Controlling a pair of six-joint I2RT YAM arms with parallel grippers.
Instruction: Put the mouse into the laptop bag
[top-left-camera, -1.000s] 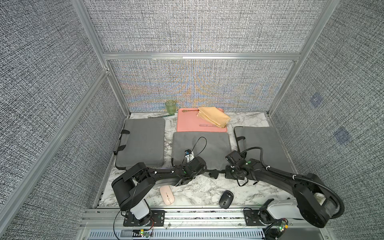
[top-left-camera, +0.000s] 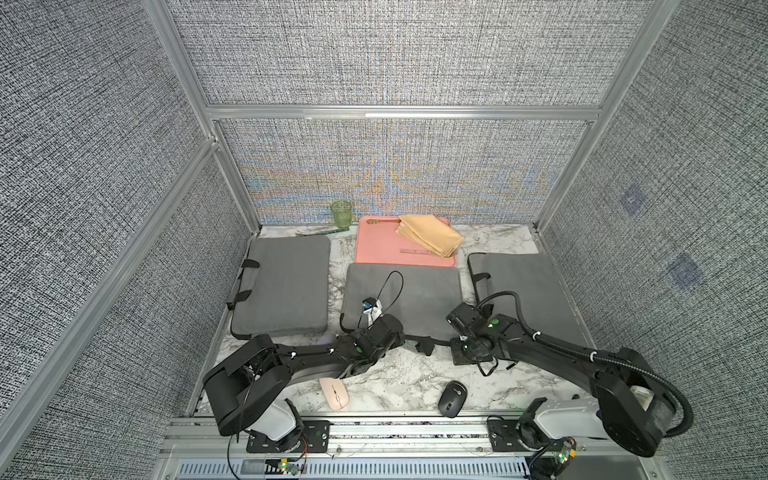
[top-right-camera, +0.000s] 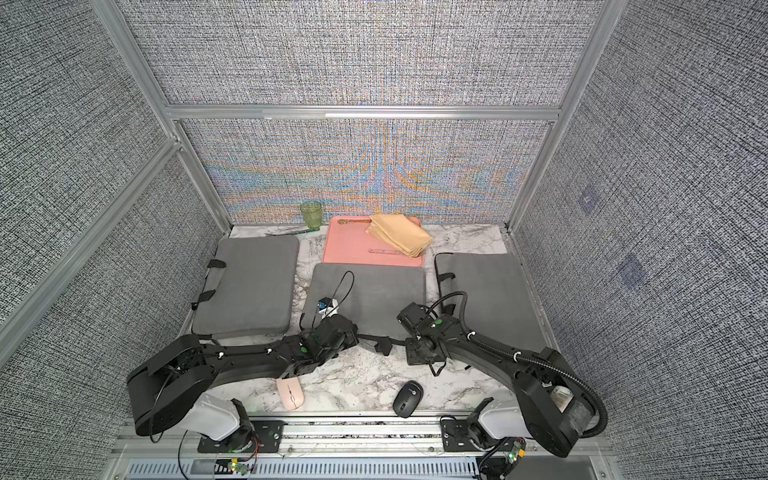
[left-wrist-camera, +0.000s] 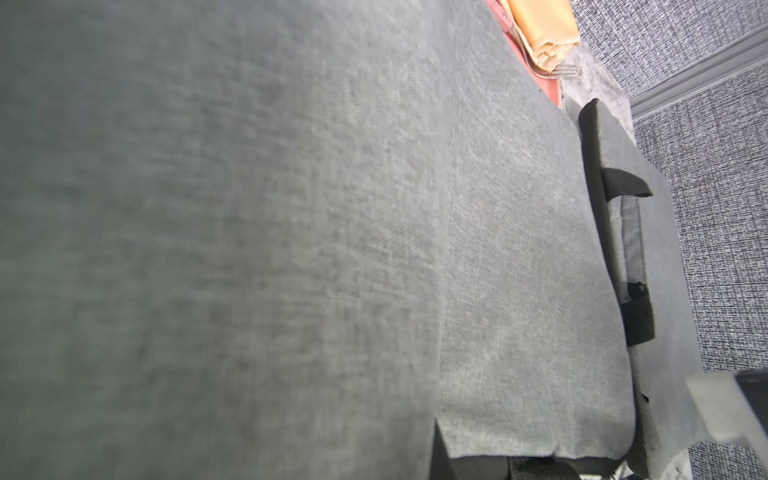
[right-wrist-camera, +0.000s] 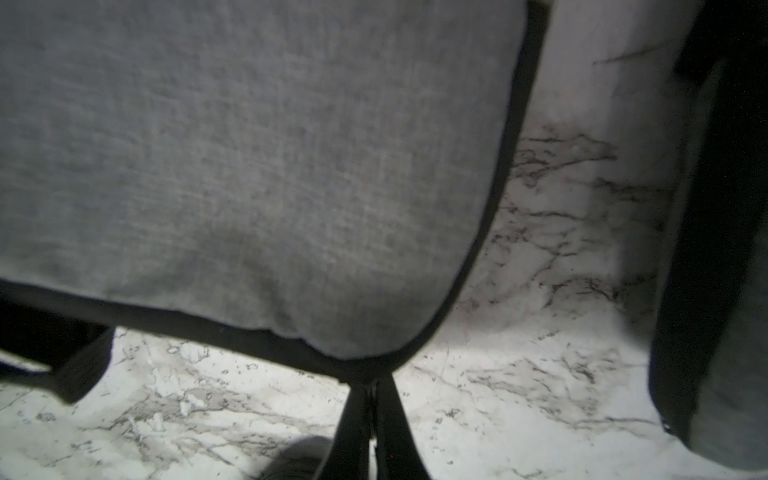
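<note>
Flat on the table's middle lies the grey laptop bag (top-left-camera: 424, 284), its black-edged front side towards me. A black mouse (top-left-camera: 453, 398) and a pale pink mouse (top-left-camera: 335, 393) rest near the front edge. At the bag's front right corner my right gripper is shut, its fingertips pinching the black edge beside some creases. The left arm's end lies over the bag's front left part; grey fabric (left-wrist-camera: 240, 240) fills much of the left wrist view, rising close to the camera. The left fingers are hidden, so their hold does not show.
More grey bags lie left (top-left-camera: 288, 284) and right (top-left-camera: 520, 288). Behind the middle bag is a pink mat (top-left-camera: 376, 248) with a folded yellow cloth (top-left-camera: 430, 233), near a green glass (top-left-camera: 341, 213). Bare marble shows between the mice.
My left arm has moved a little to the left along the bag's front side. The right arm has stayed nearly still at the corner, and both mice lie unmoved.
</note>
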